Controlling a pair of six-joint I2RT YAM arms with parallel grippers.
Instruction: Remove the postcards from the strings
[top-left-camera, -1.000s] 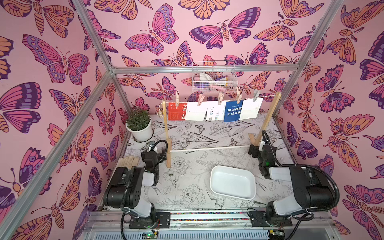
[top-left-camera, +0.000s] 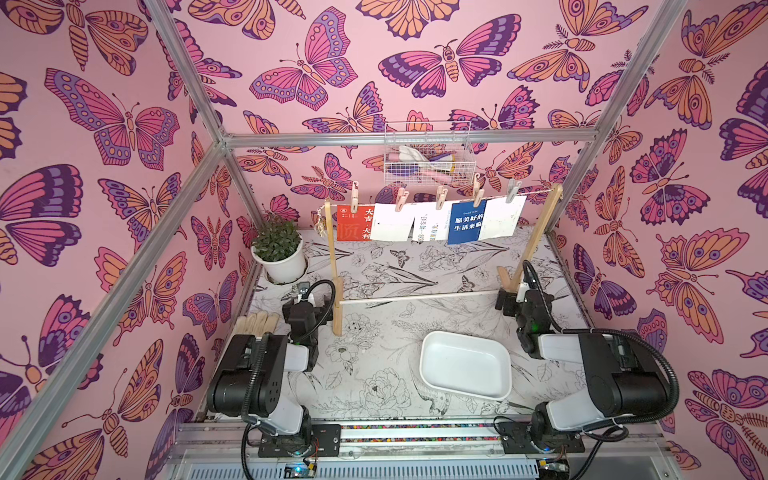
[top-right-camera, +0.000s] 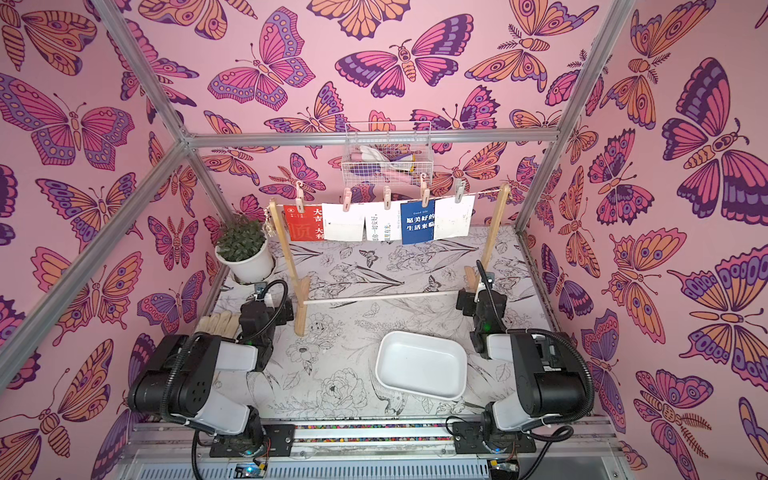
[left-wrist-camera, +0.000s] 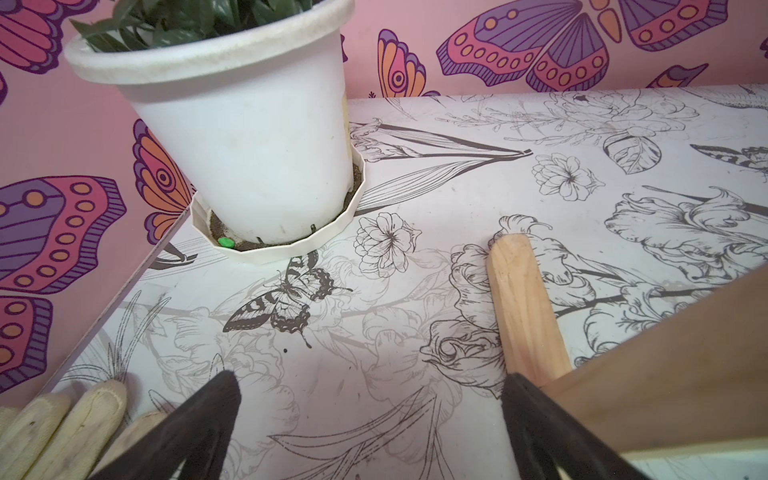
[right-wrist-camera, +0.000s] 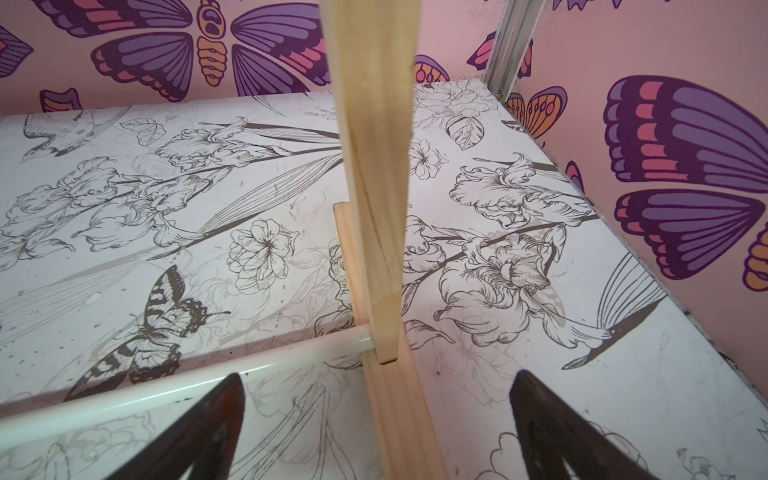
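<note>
In the top left view, several postcards hang side by side from a string between two wooden posts. From left they are a red card (top-left-camera: 353, 225), a white card (top-left-camera: 392, 223), a white card with print (top-left-camera: 430, 227), a blue card (top-left-camera: 465, 222) and another white card (top-left-camera: 501, 218). Clothespins (top-left-camera: 402, 199) fasten them. My left gripper is open and empty, low beside the left post's foot. My right gripper is open too, its fingers (right-wrist-camera: 552, 432) apart in front of the right post (right-wrist-camera: 374, 184), holding nothing.
An empty white tray (top-left-camera: 465, 392) lies at the front right of the table. A potted plant (top-left-camera: 279, 248) stands back left, and a pale glove (top-left-camera: 256, 323) lies near the left arm. A white rod (top-left-camera: 416, 297) joins the posts low down. The middle front is clear.
</note>
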